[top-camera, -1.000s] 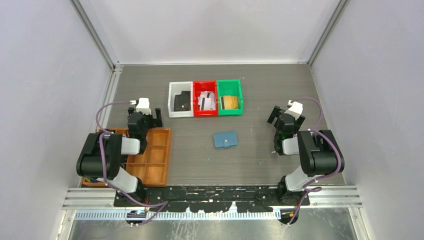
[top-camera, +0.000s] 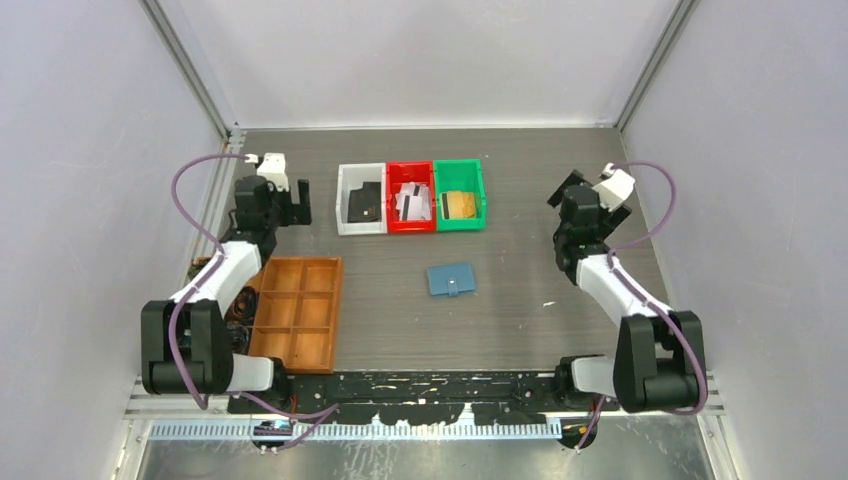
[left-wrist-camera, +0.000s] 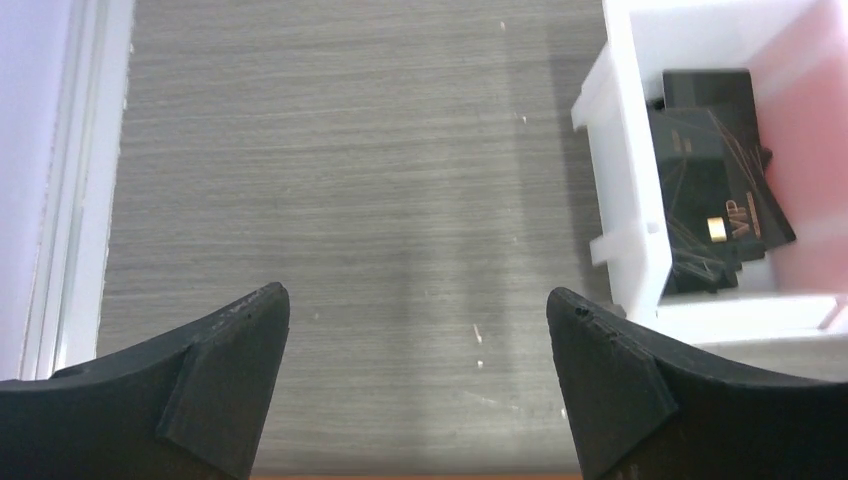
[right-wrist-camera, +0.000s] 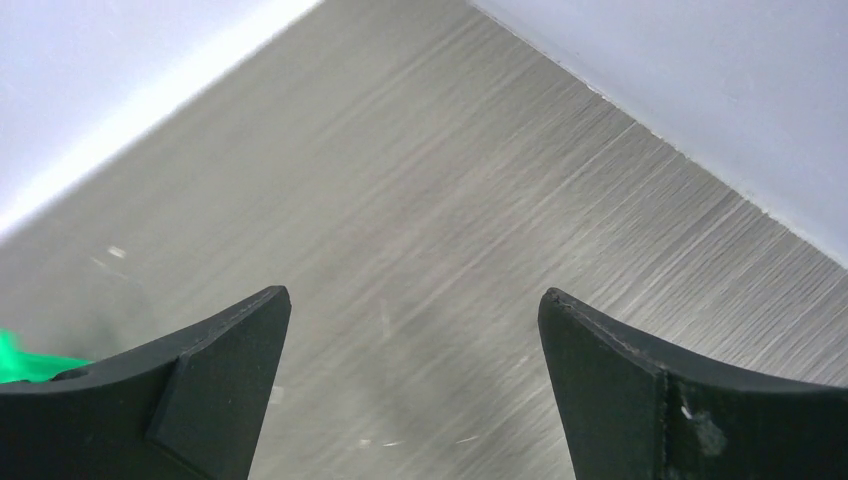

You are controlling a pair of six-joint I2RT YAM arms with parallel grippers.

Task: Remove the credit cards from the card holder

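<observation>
A closed blue card holder (top-camera: 451,279) with a snap tab lies on the middle of the table in the top view; any cards inside are hidden. My left gripper (top-camera: 292,205) is raised at the left, open and empty; its wrist view shows bare table between the fingers and the white bin (left-wrist-camera: 628,180) to the right. My right gripper (top-camera: 590,195) is raised at the right, also open, with only table between its fingers in the right wrist view.
White, red (top-camera: 410,168) and green (top-camera: 459,167) bins at the back hold dark cards, pale cards and yellow items. An orange divided tray (top-camera: 315,313) sits front left. The table around the card holder is clear.
Both arms have risen and extended from their folded poses. The left gripper has moved back and slightly left; the right has moved back and right. The card holder is unmoved.
</observation>
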